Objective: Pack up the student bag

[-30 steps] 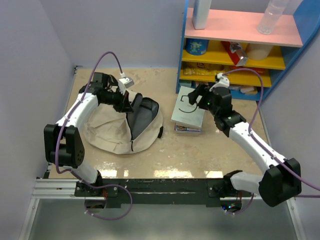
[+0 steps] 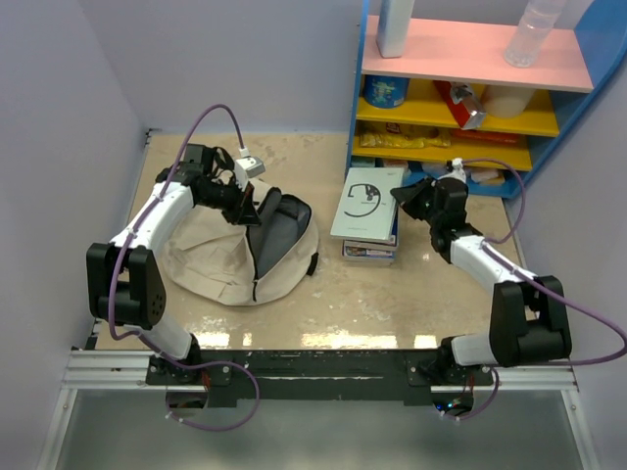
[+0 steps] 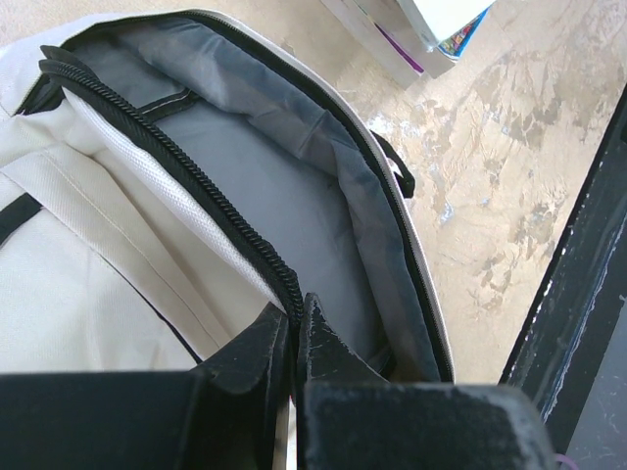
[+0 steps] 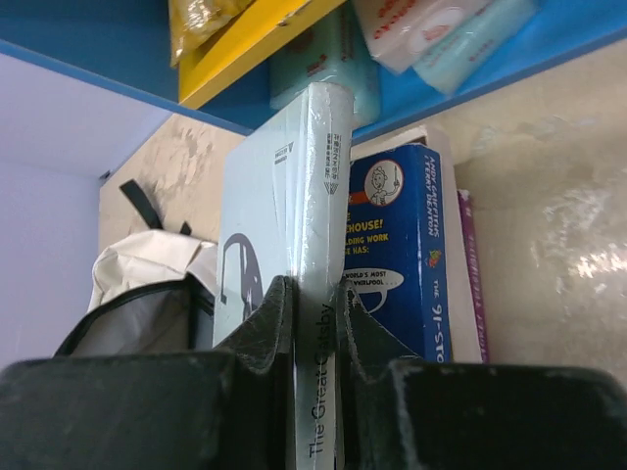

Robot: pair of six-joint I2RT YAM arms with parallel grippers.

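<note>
A cream backpack (image 2: 206, 259) lies open on the left, grey lining (image 3: 274, 186) showing. My left gripper is shut on its zippered edge. A stack of books sits right of the bag. The top white book, The Great Gatsby (image 4: 255, 196), lies over a blue book (image 4: 392, 225) and others. My right gripper has its fingers on either side of the white book's spine, touching or nearly touching it, and the white book is slightly shifted on the stack.
A blue shelf unit (image 2: 357, 98) with yellow and pink shelves, holding bottles, boxes and packets, stands behind the books. Bare table (image 2: 328, 304) lies at the front between the arms.
My right gripper has come down and right to the top book's edge and narrowed around it. The top book has shifted slightly leftward. The left arm is almost unchanged.
</note>
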